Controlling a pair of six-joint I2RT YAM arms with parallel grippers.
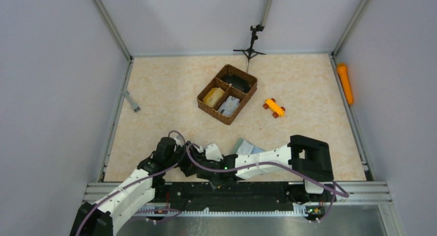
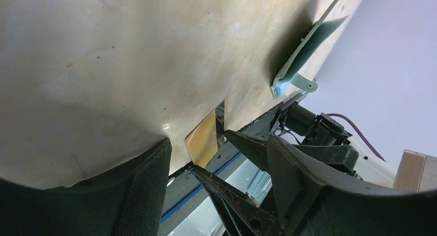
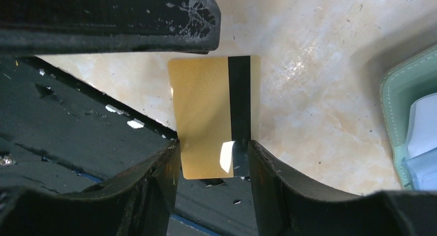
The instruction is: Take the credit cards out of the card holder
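Observation:
A gold card with a black stripe [image 3: 203,107] lies at the table's front edge, partly overhanging. My right gripper has its fingertips at both long sides of this card, fingers part open; whether they grip it cannot be told. In the left wrist view the card [image 2: 203,140] shows beyond my left gripper, which is open and empty, its fingers wide apart. The pale green card holder [image 2: 304,48] stands ajar on the table to the right, a white card and a blue one [image 3: 425,169] inside it. From above, the arms hide the gold card.
A wicker basket [image 1: 231,118] with divided compartments stands mid-table, several items inside. To its right sits a yellow toy car [image 1: 274,107]. The table's left and right areas are mostly clear; both grippers are close together at the front edge.

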